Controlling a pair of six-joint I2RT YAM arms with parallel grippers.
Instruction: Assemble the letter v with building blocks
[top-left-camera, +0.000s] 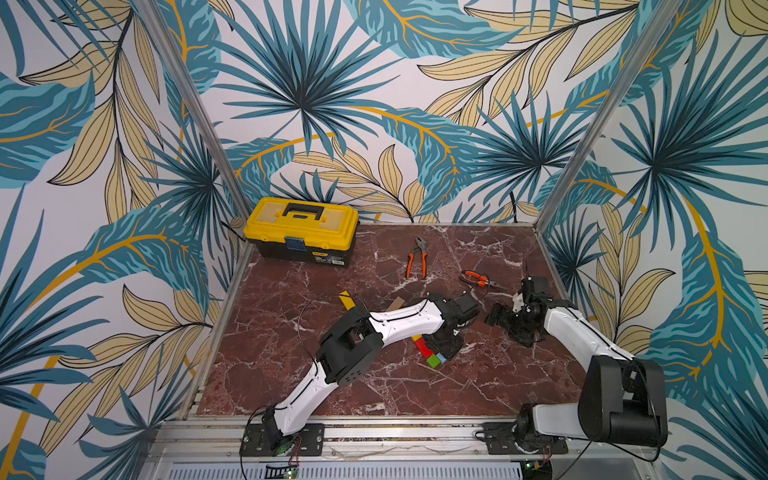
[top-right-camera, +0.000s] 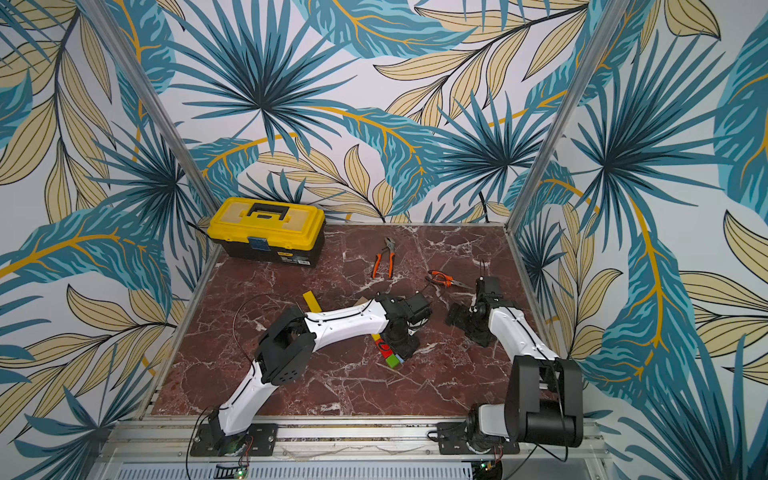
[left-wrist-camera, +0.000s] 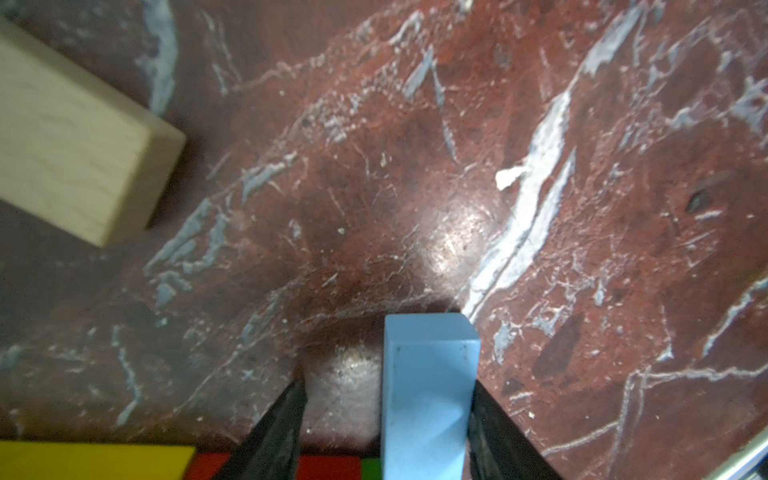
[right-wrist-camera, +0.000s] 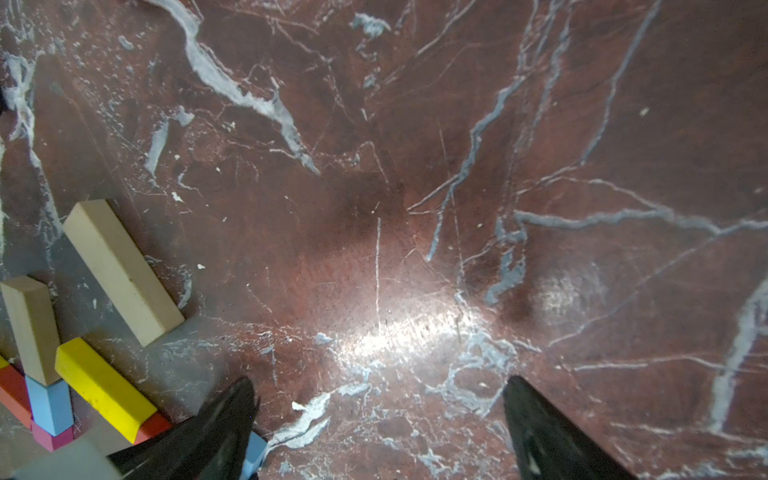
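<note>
In the left wrist view a blue block (left-wrist-camera: 428, 400) stands between the fingers of my left gripper. The right finger lies close against it, while a gap shows on the left, so the gripper is part open. At the bottom edge, a yellow block (left-wrist-camera: 88, 461), a red block (left-wrist-camera: 329, 467) and a green block (left-wrist-camera: 370, 468) form a row whose green end meets the blue one. From above, the green block (top-left-camera: 433, 361) is the row's near end; my left arm covers part of the row. My right gripper is open and empty over bare table.
Wooden blocks (right-wrist-camera: 124, 272) and a yellow block (right-wrist-camera: 104, 384) lie left in the right wrist view. Pliers (top-left-camera: 417, 260), a second orange-handled tool (top-left-camera: 477, 278) and a yellow toolbox (top-left-camera: 302, 228) stand farther back. The front right table is clear.
</note>
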